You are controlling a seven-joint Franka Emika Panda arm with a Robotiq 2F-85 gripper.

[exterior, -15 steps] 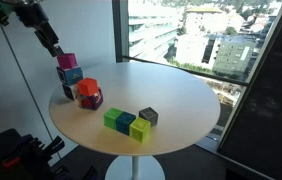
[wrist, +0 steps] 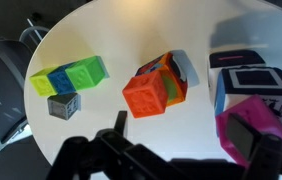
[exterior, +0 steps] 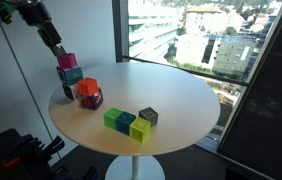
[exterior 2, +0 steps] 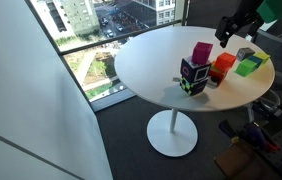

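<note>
My gripper hangs above the table with its fingers wide apart and nothing seen between them. In the wrist view, an orange-red cube (wrist: 146, 94) rests on a box with colored sides (wrist: 177, 72), ahead of the gap. A magenta block (wrist: 257, 122) tops a stack of dark-and-white boxes (wrist: 249, 75) at the right, partly covered by the right finger. Green (wrist: 85, 71), blue (wrist: 60, 80) and yellow-green (wrist: 41, 84) cubes form a row at the left, with a dark gray cube (wrist: 64, 105) beside them.
The round white table (exterior: 186, 85) has wide free room at its middle and far side. In exterior view 2, the tall stack (exterior 2: 193, 76) stands near the table's edge, close to the orange-red cube (exterior 2: 223, 62). Windows (exterior: 186, 35) lie beyond.
The arm and gripper have shifted slightly to the right in exterior view 1. The blocks have not moved.
</note>
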